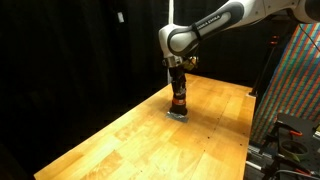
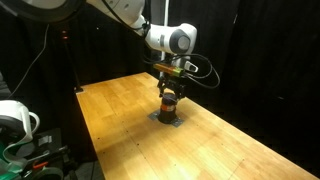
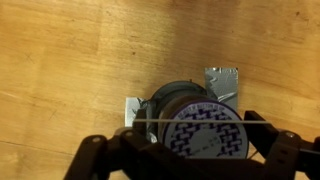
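Observation:
A dark cylinder [image 1: 179,104] with an orange-brown band stands upright on the table, and exterior view 2 shows the same cylinder [image 2: 168,108]. From above, its round top [image 3: 208,139] has a purple and white pattern. Silver tape [image 3: 221,84] lies at its base. Directly over the cylinder is my gripper, its fingers spread to either side of the top. Between them runs a thin pale strand [image 3: 200,121], like a stretched band, crossing above the patterned top. Whether the fingers touch the cylinder cannot be told.
The wooden table [image 1: 115,143] is otherwise bare around the cylinder, with wide free room on every side. Dark curtains [image 1: 70,60] hang behind it. Dark equipment [image 1: 290,150] stands beyond the table's right edge in exterior view 1.

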